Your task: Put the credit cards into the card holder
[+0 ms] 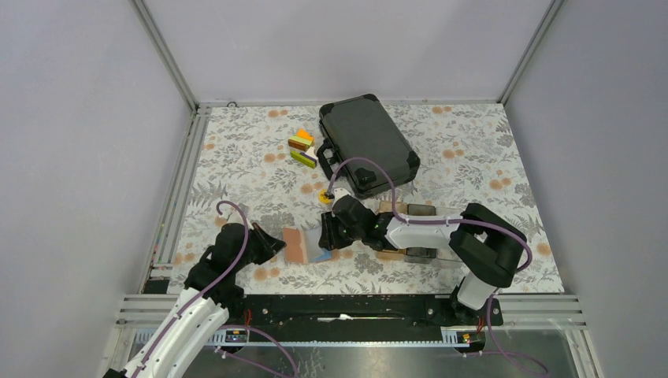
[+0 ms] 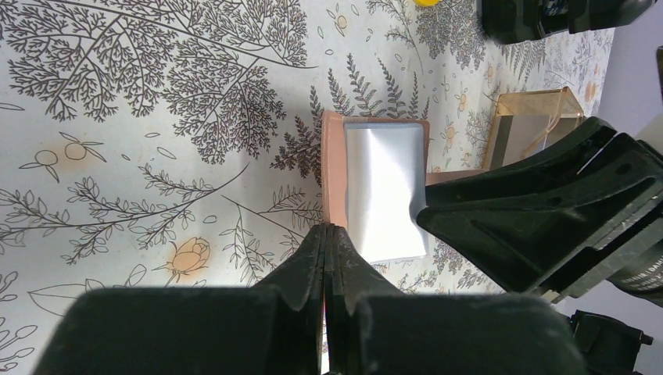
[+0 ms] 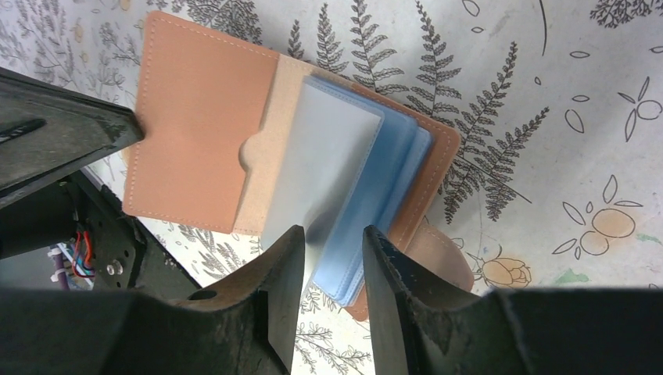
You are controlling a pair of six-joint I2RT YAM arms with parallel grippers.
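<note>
The brown card holder (image 1: 295, 246) lies open on the table, with whitish and blue sleeve leaves (image 3: 328, 172) inside. My left gripper is shut on the edge of its brown flap (image 2: 335, 164), which looks narrow and raised in the left wrist view. From the other side, the right wrist view shows a black left fingertip against that flap (image 3: 199, 117). My right gripper stands open over the sleeves, its fingers (image 3: 291, 269) apart; whether they touch the leaves I cannot tell. I make out no loose card with certainty.
A compartmented box (image 1: 387, 207) sits partly hidden under the right arm. Behind are a dark case (image 1: 370, 142), a yellow round item (image 1: 324, 197) and several colourful small blocks (image 1: 300, 143). Far right and back left, the patterned table is clear.
</note>
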